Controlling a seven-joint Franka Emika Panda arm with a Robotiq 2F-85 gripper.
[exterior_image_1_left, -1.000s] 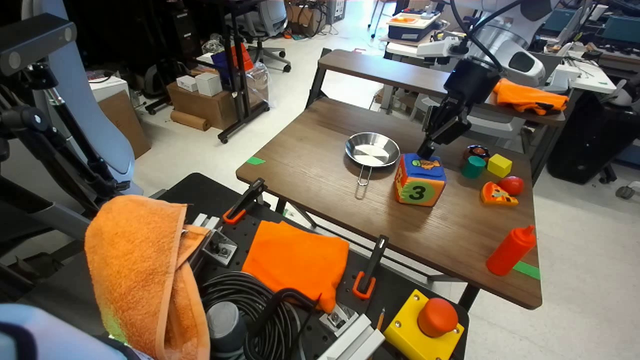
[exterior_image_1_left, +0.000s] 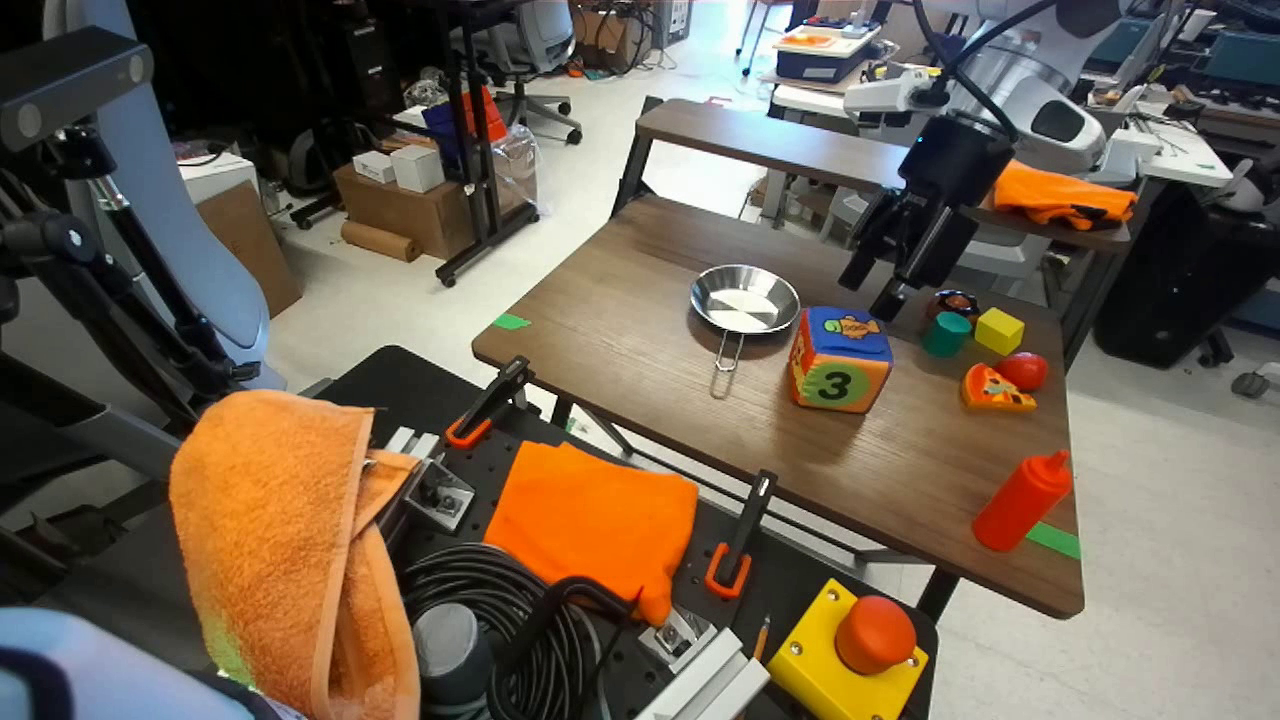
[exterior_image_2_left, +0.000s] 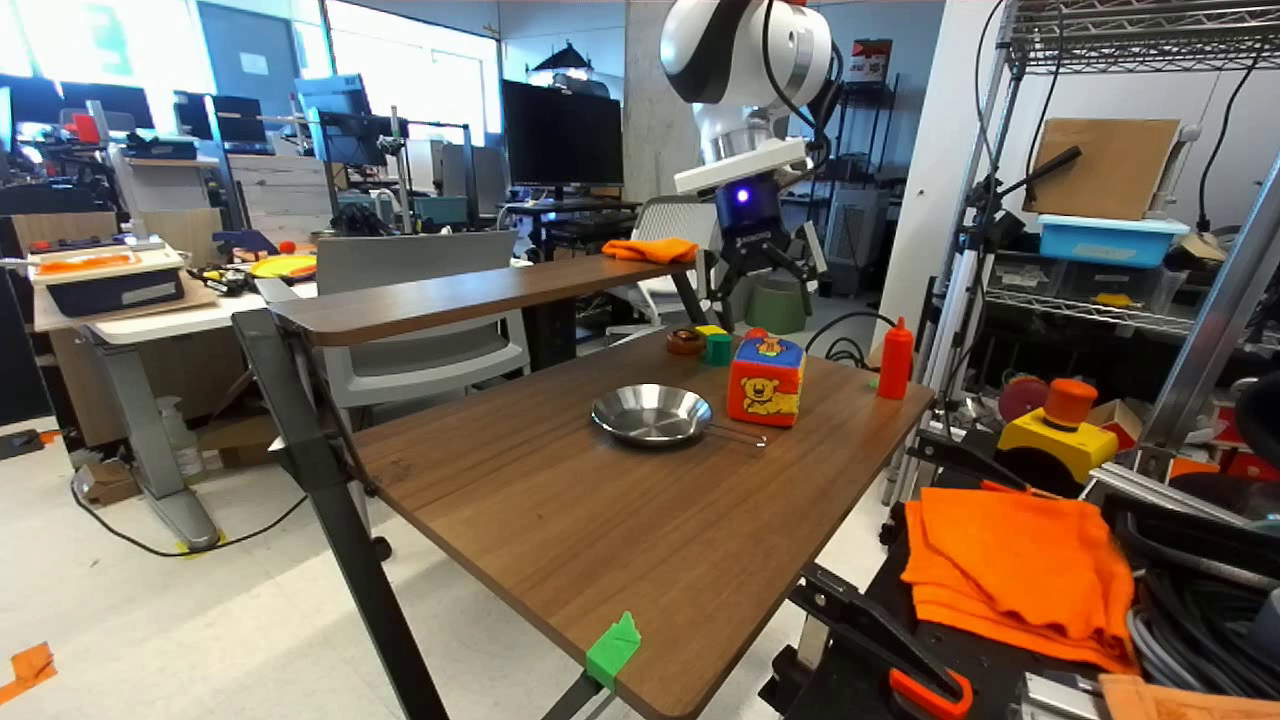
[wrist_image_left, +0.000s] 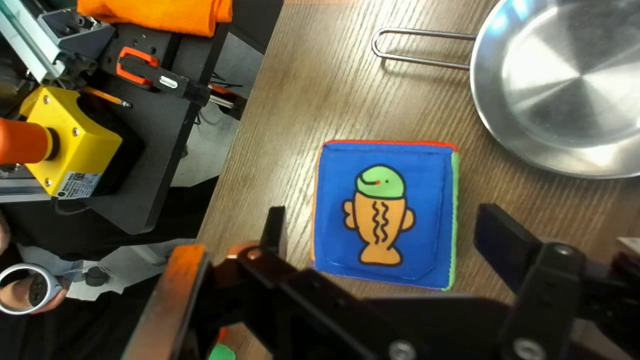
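A soft cube (exterior_image_1_left: 840, 360) with a numbered side and a blue fish face on top stands on the brown table near its middle. In the wrist view the blue face of the cube (wrist_image_left: 385, 213) lies between and beyond my spread fingers. My gripper (exterior_image_1_left: 871, 283) hangs above and behind the cube, open, with nothing held; in exterior view 2 the gripper (exterior_image_2_left: 768, 288) is clear of the table. A metal pan (exterior_image_1_left: 745, 299) rests beside the cube, its wire handle pointing toward the table's front edge.
A green cup (exterior_image_1_left: 947, 334), yellow block (exterior_image_1_left: 998, 330), red ball (exterior_image_1_left: 1023, 370) and pizza slice toy (exterior_image_1_left: 996, 389) cluster right of the cube. A red bottle (exterior_image_1_left: 1022, 500) stands near the front right corner. Behind is a raised shelf (exterior_image_1_left: 768, 142). The table's left part is bare.
The gripper's fingers have spread apart, and the arm has shifted slightly to the right in exterior view 1. Cube and pan have stayed put.
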